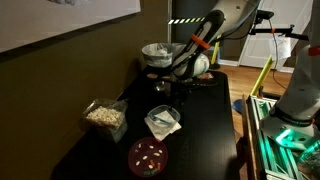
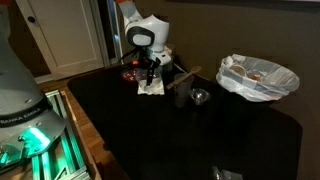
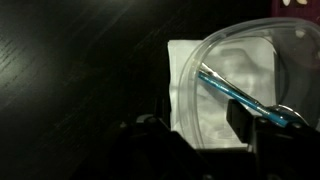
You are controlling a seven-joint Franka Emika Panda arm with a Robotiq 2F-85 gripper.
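A clear plastic container (image 3: 190,84) rests on a white paper sheet (image 3: 180,52) on the dark table. Inside it lies a slim blue and silver utensil (image 3: 240,95), set diagonally. My gripper is open over the container's near rim, with its dark fingers (image 3: 241,122) apart. Nothing shows clasped between them. From the side, the gripper (image 1: 181,97) appears just behind the container (image 1: 162,120). In the opposite view it hangs above the white sheet (image 2: 151,87), and the arm hides part of that area.
A red plate with small pieces (image 1: 147,157) lies near the container, a tub of pale bits (image 1: 105,118) to its left. Beyond the arm stand a lined white basket (image 2: 257,78), a dark cup (image 2: 181,94) and a metal bowl (image 2: 200,96). Much of the tabletop (image 2: 180,140) is bare.
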